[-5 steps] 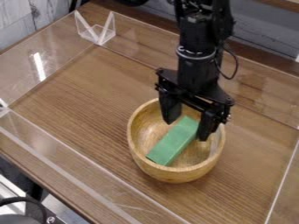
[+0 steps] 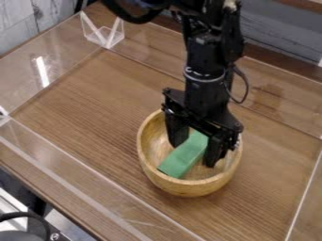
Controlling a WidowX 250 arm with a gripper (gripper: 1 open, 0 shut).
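Observation:
A light wooden bowl (image 2: 189,184) sits on the table's right half with a green elongated object (image 2: 179,161) lying in it. My black gripper (image 2: 198,133) is open and reaches down into the bowl from above, its fingers over and around the upper part of the green object, which they partly hide. Whether they touch it cannot be told.
The wooden tabletop (image 2: 70,108) is largely clear to the left and at the right. A white wire-like holder (image 2: 104,28) stands at the back left. Dark cables show at the lower-left corner.
My gripper has come slightly lower into the bowl and hides more of the green object's upper end. The bowl looks unmoved.

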